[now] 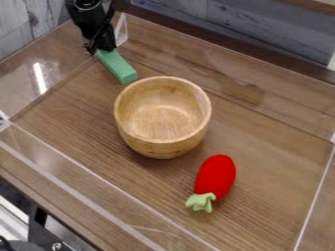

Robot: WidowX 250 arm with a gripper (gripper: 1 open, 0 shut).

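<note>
A black gripper point(100, 41) hangs at the top left of the camera view, over the far end of a green bar-shaped object point(117, 65) lying on the wooden counter. Its fingers are small and dark here, and I cannot see clearly whether anything is between them. A large tan wooden bowl point(163, 116) stands at the centre. A red plush vegetable with a pale green top point(215, 181) lies at the lower right.
The wooden counter point(275, 98) is otherwise clear on the right and at the front left. Grey walls and a raised edge border it at the back and left.
</note>
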